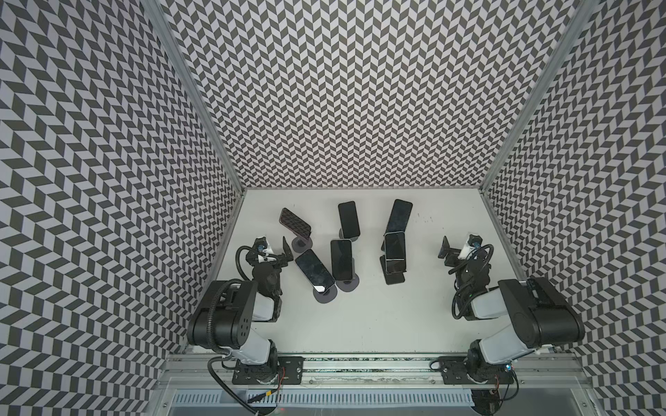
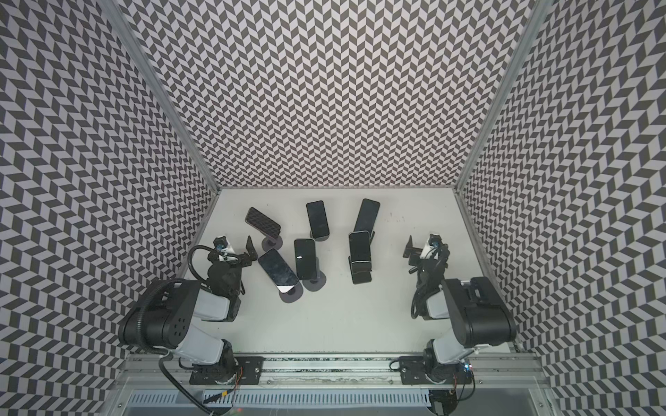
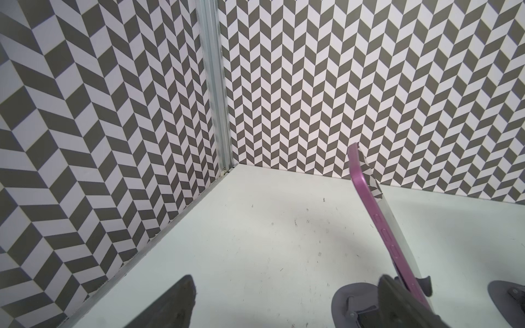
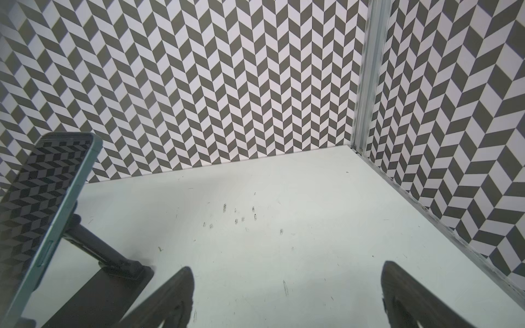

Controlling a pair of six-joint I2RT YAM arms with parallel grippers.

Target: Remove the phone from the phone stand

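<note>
Several phones lean on stands across the middle of the white table. In the top left view, a patterned-looking phone [image 1: 295, 222] is at the back left, beside a dark phone [image 1: 349, 219] and a taller phone [image 1: 399, 215]. Nearer stand a tilted phone [image 1: 314, 268], an upright one [image 1: 341, 259] and another [image 1: 394, 247] on a black stand [image 1: 393, 276]. A purple-edged phone [image 3: 377, 213] on a round-based stand [image 3: 350, 298] shows in the left wrist view. My left gripper is open and empty, left of the phones; my right gripper, open and empty, is to their right.
The table's front [image 1: 367, 322] is clear, and so is its back right [image 4: 284, 218]. Patterned walls enclose the sides and back. A teal-edged phone [image 4: 46, 202] stands close on the left of the right wrist view.
</note>
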